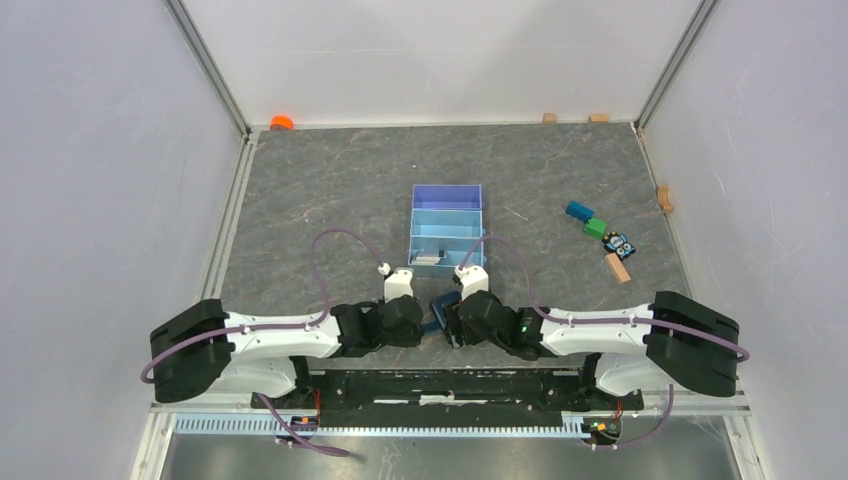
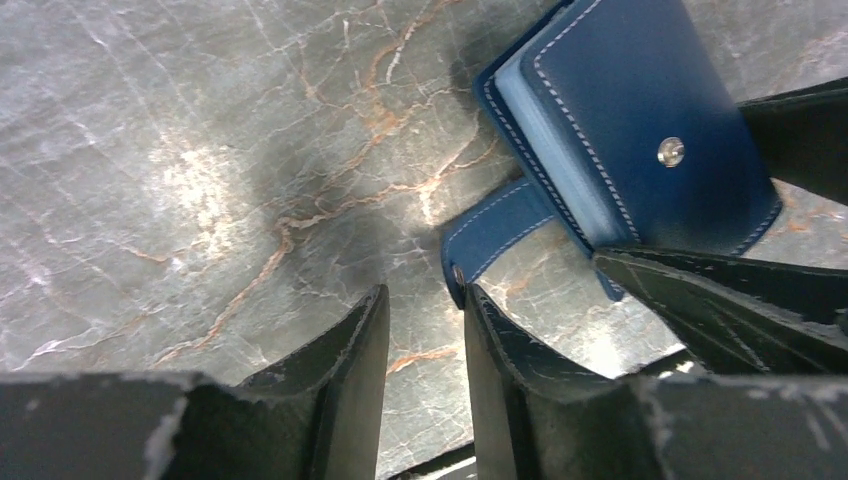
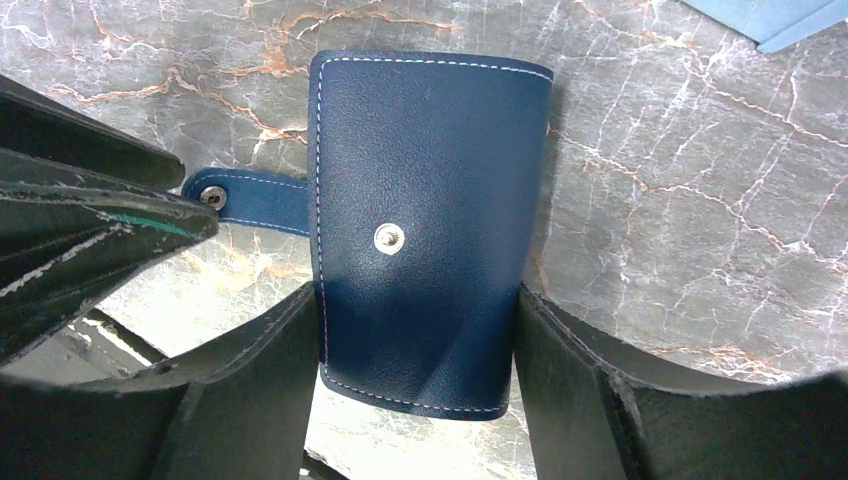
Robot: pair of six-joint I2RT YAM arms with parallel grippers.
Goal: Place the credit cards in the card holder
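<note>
My right gripper is shut on the dark blue card holder (image 3: 430, 160), its fingers pressing the two side edges near the lower end. The holder is closed over flat, with a metal snap showing on its face. From its side sticks out a strap (image 3: 255, 200) with a snap at its end. My left gripper stands part open by the strap's end (image 2: 465, 265), which touches or overlaps the tip of one finger; no grip on it shows. In the top view, both arms mostly cover the holder. No loose cards can be made out.
Behind the arms stands a blue and purple three-section box (image 1: 447, 222), with something pale (image 1: 428, 257) in its front section. Blocks (image 1: 596, 228) and an owl-like toy (image 1: 619, 245) lie to the right. The table's left side is clear.
</note>
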